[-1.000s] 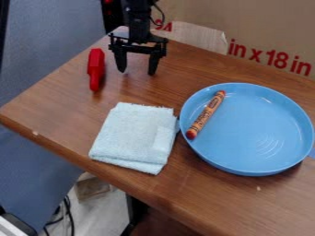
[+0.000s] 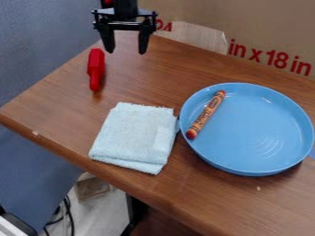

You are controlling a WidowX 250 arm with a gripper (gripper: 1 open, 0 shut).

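Note:
My black gripper hangs at the top of the view over the back of the wooden table, its fingers apart with nothing seen between them. A red object lies on the table below and left of it. An orange-red printed stick rests on the left part of a blue plate at the right. A folded pale blue cloth lies left of the plate, near the front edge.
A cardboard box stands behind the table. The table's left edge borders a grey-blue surface, with cables on the floor below. The middle of the table is clear.
My gripper has moved up and to the left, away from the table's middle and above the red object. The things on the table look unchanged.

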